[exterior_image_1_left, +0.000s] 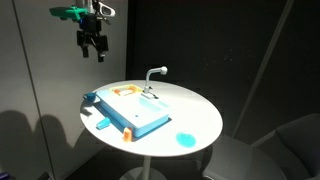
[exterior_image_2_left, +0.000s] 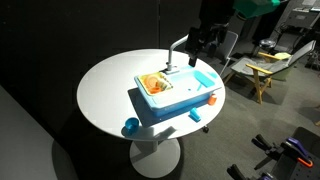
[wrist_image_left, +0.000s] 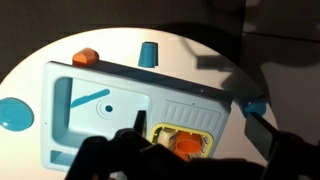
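High above the table's left side, my gripper (exterior_image_1_left: 94, 53) hangs open with nothing between its fingers. In the wrist view its dark fingers (wrist_image_left: 127, 152) show along the lower edge, over the rack end of the toy sink. The light-blue toy sink (exterior_image_2_left: 155, 109) stands on the table with a white faucet (exterior_image_1_left: 149, 76) behind it. A blue knife-like piece (wrist_image_left: 90, 98) lies in its basin. The yellow rack (wrist_image_left: 160, 130) holds an orange item (wrist_image_left: 187, 146) and a pale one. Beside the sink are a blue cup-like piece (wrist_image_left: 148, 54), an orange piece (wrist_image_left: 85, 57) and another blue cup (exterior_image_2_left: 131, 126).
A blue plate (exterior_image_1_left: 186, 140) lies apart on the round white table (exterior_image_1_left: 205, 112). The table's right side in the first exterior view is mostly clear. Dark chairs (exterior_image_1_left: 240, 158) stand beyond the table. The faucet rises above the sink.
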